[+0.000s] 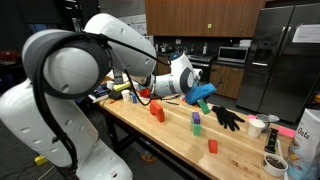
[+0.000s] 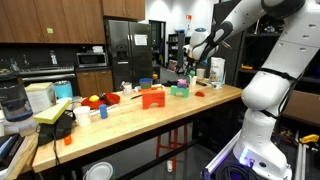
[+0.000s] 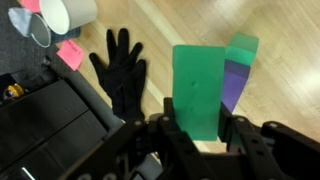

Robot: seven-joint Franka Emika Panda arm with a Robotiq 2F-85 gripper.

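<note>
A green block [image 3: 198, 88] sits between the fingers of my gripper, which is shut on it; the block fills the middle of the wrist view. In exterior view 1, my gripper [image 1: 201, 98] holds it above the table, just behind a purple block [image 1: 196, 117] and a second green block [image 1: 196, 129]. Those two touch each other; purple appears above green there. From the wrist, the purple block [image 3: 234, 84] is partly covered by the held block, while the other green block [image 3: 242, 47] shows beyond it.
A black glove [image 1: 224, 118] lies near the blocks, with a white cup [image 1: 256, 128] to its right. A small red block [image 1: 213, 146] rests toward the front, and larger red pieces [image 1: 157, 109] stand left. Bare table surrounds the red block.
</note>
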